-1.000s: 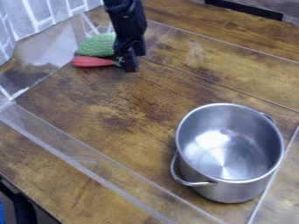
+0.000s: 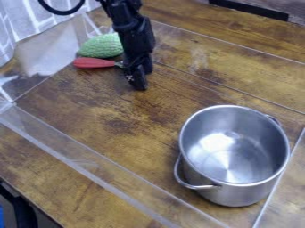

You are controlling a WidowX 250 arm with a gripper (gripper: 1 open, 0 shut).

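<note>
My black gripper (image 2: 134, 73) is low over the wooden table at the upper middle, its fingertips down near the surface; whether it is open or shut is hard to make out. Just left of it lies a red, elongated object (image 2: 93, 63), partly hidden by the gripper. Behind that rests a green, textured vegetable-like object (image 2: 102, 46), its right part covered by the arm.
A steel pot (image 2: 233, 153) with side handles stands at the lower right. The middle of the wooden table (image 2: 131, 125) is clear. Clear plastic edging runs along the left and lower side, and a whitish cloth (image 2: 24, 36) is at the upper left.
Over the last second my gripper has shifted slightly toward the front and downward. The red and green objects and the pot look nearly unchanged.
</note>
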